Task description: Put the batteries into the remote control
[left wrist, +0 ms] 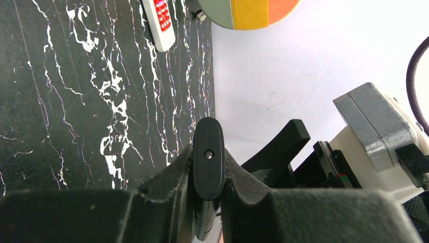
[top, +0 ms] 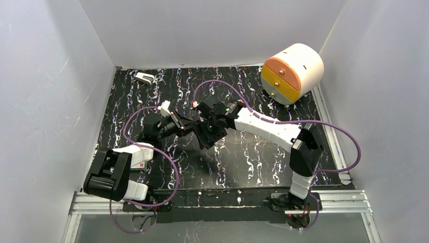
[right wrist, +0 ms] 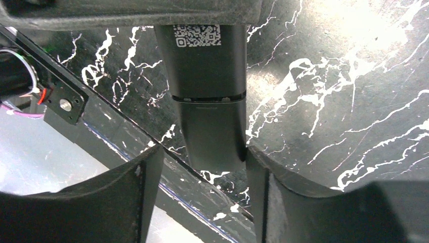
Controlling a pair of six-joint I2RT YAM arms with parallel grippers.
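My two grippers meet above the middle of the table in the top view. My left gripper (top: 187, 126) is shut on a black remote control, whose back (right wrist: 210, 66) with a QR label and battery cover (right wrist: 211, 134) fills the middle of the right wrist view, a thin gap across it. My right gripper has its fingertips part open on either side of the cover's lower end; whether both touch it is unclear. No batteries can be made out.
A white remote with red buttons (left wrist: 160, 25) lies on the marble table (left wrist: 76, 101). A rounded drawer cabinet (top: 293, 73) stands at the back right, a small white object (top: 144, 78) at the back left. Both arms crowd the middle.
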